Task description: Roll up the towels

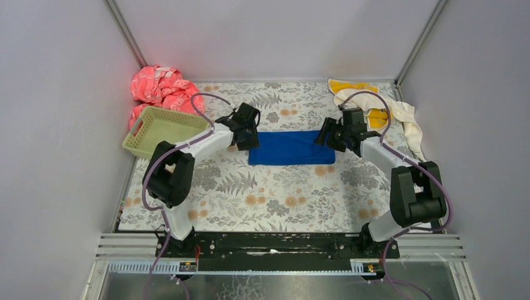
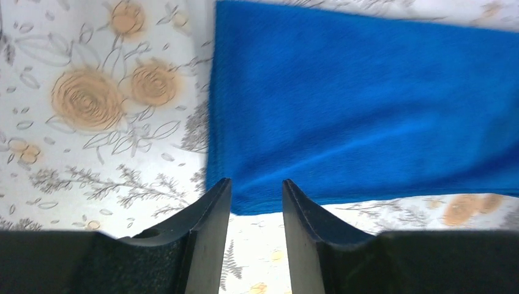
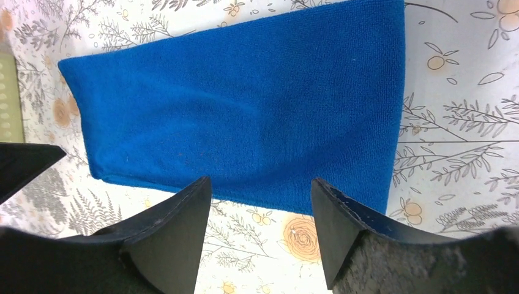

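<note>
Folded into a long flat rectangle, the blue towel [image 1: 289, 149] lies in the middle of the patterned table. My left gripper [image 1: 253, 147] is over its left end. In the left wrist view the fingers [image 2: 208, 239] stand part open above the towel's near left corner, with a gap between the tips. My right gripper [image 1: 320, 143] hovers above the towel's right end. The right wrist view shows its fingers [image 3: 183, 220] wide apart over the near edge, holding nothing. A few shallow creases run across the towel's [image 2: 343, 122] upper layer.
At the left stands a green basket [image 1: 141, 150], with a crumpled coral cloth [image 1: 164, 90] behind it. A yellow and white cloth [image 1: 400, 115] is heaped at the back right. In front of the blue towel the table [image 1: 281, 206] is clear.
</note>
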